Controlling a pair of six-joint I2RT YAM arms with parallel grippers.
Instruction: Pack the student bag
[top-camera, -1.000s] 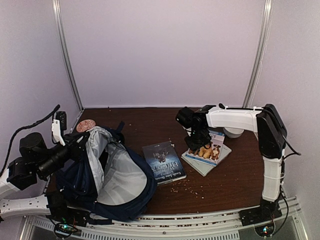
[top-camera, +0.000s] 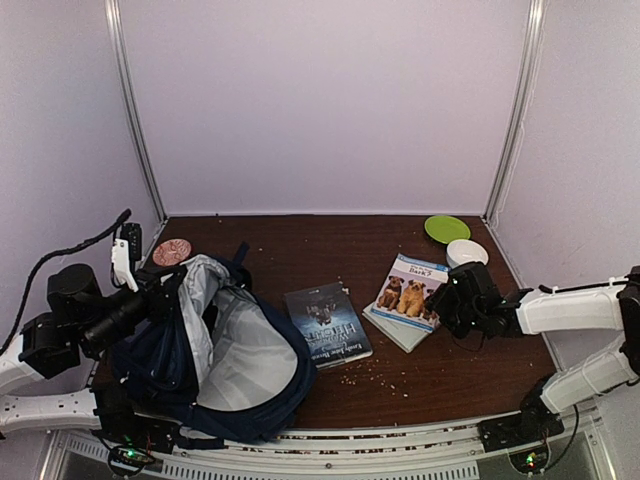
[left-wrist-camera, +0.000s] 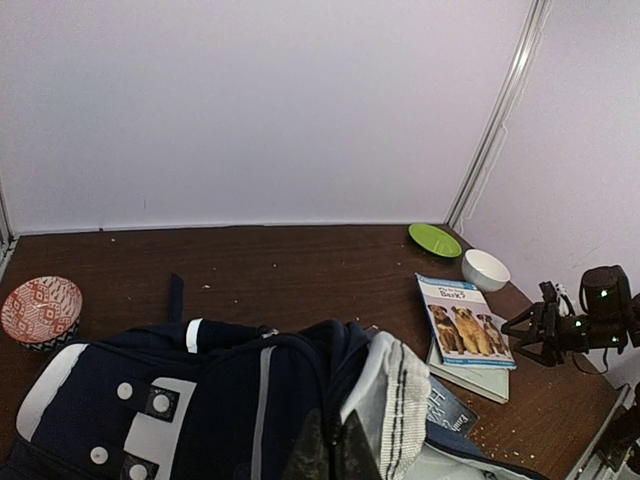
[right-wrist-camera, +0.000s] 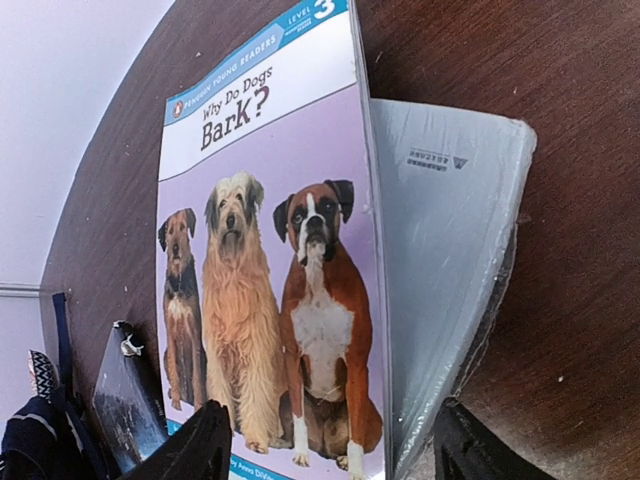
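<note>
The navy backpack lies open at the front left, grey lining showing. My left gripper is shut on the edge of its opening. A dark-blue book lies beside the bag. At the right, the dog book lies on a pale grey item, which looks like another book. My right gripper is open above their near edge, its fingertips either side of the dog book's lower right part in the right wrist view.
A green plate and white bowl stand at the back right, a patterned red bowl at the left behind the bag. The back middle of the table is clear. Crumbs lie at the front middle.
My right arm has swung back to the right, its gripper moving from over the dog book toward that book's right edge. The left gripper has barely moved.
</note>
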